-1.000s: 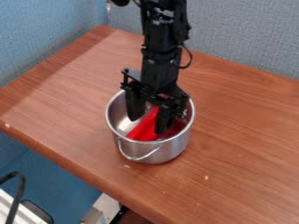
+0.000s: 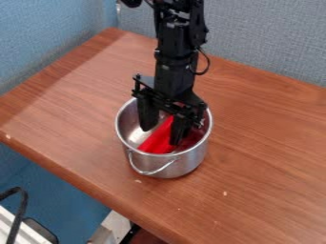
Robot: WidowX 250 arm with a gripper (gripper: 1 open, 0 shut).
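Observation:
A silver metal pot [image 2: 159, 162] with a wire handle stands on the wooden table. Inside it lies a red object [image 2: 158, 140]. My black gripper [image 2: 163, 124] is lowered into the pot from above, its fingers on either side over the red object; whether it is shut on anything is hard to make out, as the pot and dark parts hide the fingertips.
The wooden table [image 2: 254, 191] is clear around the pot, with free room to the right and back left. Its left edge borders a blue surface, and cables and white equipment [image 2: 26, 229] sit off the near left edge.

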